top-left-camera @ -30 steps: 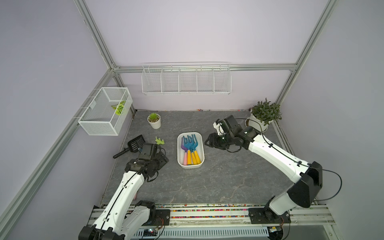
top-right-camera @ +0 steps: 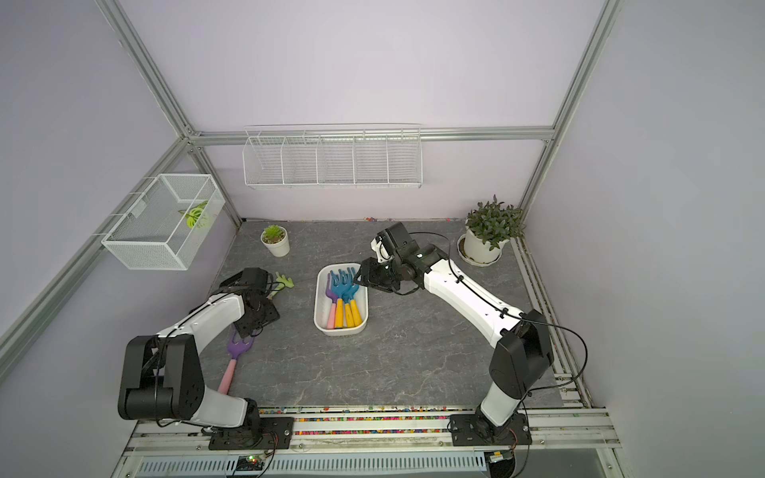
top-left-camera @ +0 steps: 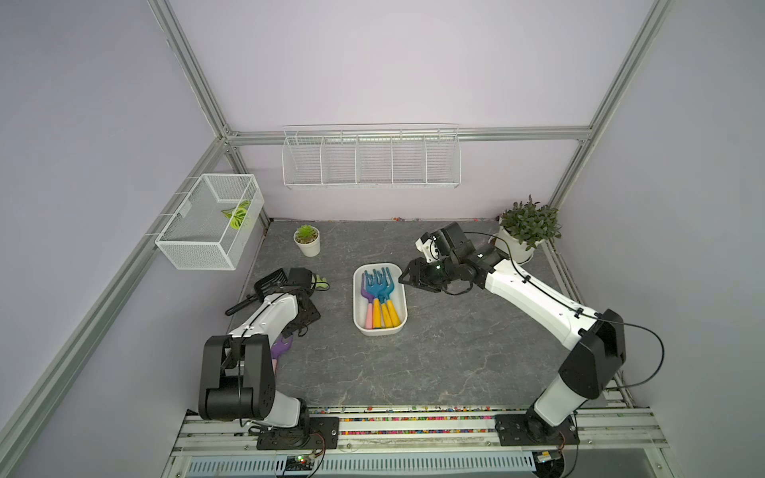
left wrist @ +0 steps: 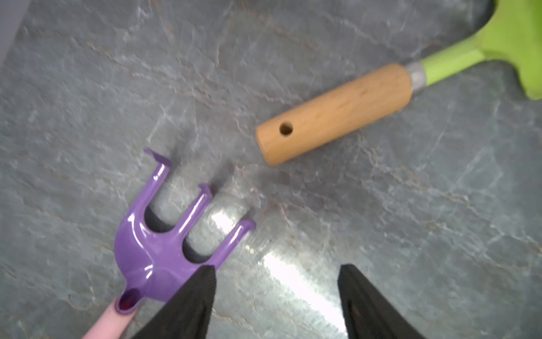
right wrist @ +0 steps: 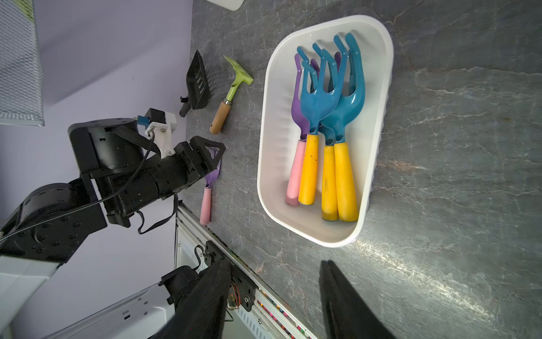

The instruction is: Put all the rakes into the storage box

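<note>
A purple rake (left wrist: pixel 146 248) with a pink handle (top-right-camera: pixel 227 376) lies at the table's front left. My left gripper hangs open over it, beside a green tool with a wooden handle (left wrist: pixel 333 113). In the middle, a white storage box (top-right-camera: pixel 318 310) holds several rakes or forks with blue and purple heads and yellow and pink handles. My right gripper is open and empty, just right of and above the box's back part.
A black slotted tool (right wrist: pixel 197 84) lies at the left. A small succulent (top-left-camera: pixel 306 243) stands at the back left, a leafy plant (top-left-camera: pixel 526 227) at the back right. Wire baskets (top-left-camera: pixel 370 159) hang on the walls. The table right of and in front of the box is clear.
My left arm has moved toward the back, uncovering more of the purple rake. My right arm has shifted slightly left and up in the top left view.
</note>
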